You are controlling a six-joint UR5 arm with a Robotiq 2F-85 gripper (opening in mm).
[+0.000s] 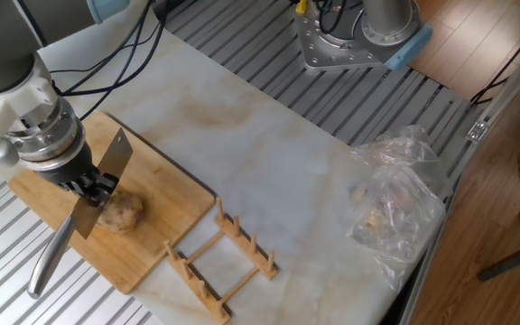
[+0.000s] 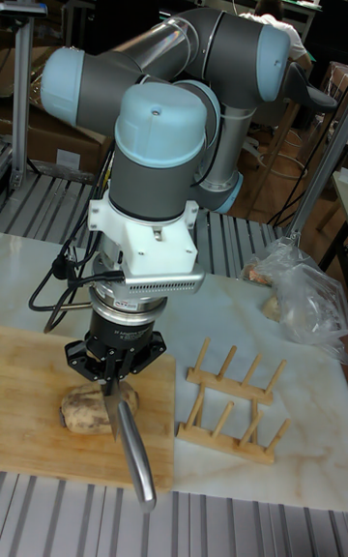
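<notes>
A cleaver-like knife with a metal handle (image 1: 51, 257) and a broad blade (image 1: 117, 155) is held by my black gripper (image 1: 103, 188), which is shut on the blade. In the other view the handle (image 2: 135, 451) slants toward the front, past the board's front edge. A brown, potato-like lump (image 1: 122, 212) lies on the wooden cutting board (image 1: 165, 194), close beside the blade. From the other side, the lump (image 2: 84, 407) shows left of the knife. Whether the blade touches it I cannot tell.
Right of the board stands a wooden peg rack (image 1: 208, 246), empty. A clear plastic bag (image 1: 395, 212) with things inside lies at the table's far right. Between them and behind, the marble-patterned tabletop (image 1: 242, 135) is clear. Black cables (image 1: 106, 90) hang by the arm.
</notes>
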